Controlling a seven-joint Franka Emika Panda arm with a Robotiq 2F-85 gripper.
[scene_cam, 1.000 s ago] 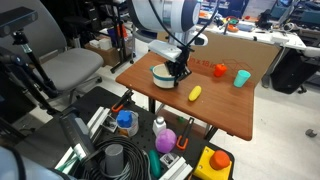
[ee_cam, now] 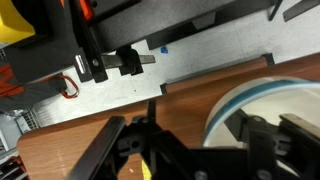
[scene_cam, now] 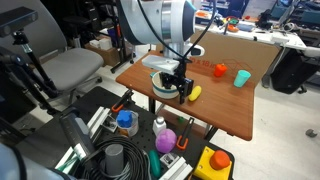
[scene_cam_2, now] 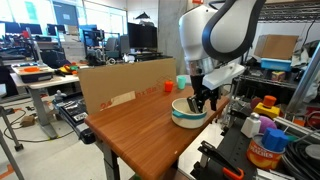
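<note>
A pale bowl sits near the front left edge of the brown table; it shows teal on its side in exterior view 2. My gripper is low at the bowl's right side. In the wrist view, the gripper has its fingers apart, with the bowl's rim passing between them: one finger is over the bowl, the other outside it. Whether either finger touches the rim cannot be made out. A yellow banana-like object lies just right of the gripper, partly hidden by it in the wrist view.
A red round object and a teal cup stand toward the back of the table. Its front right part is clear. A dark cart with bottles, a purple ball and cables stands in front of the table.
My gripper has moved right and toward the front edge, closer to the yellow object. The bowl has moved toward the front edge too, with the arm now covering its right part.
</note>
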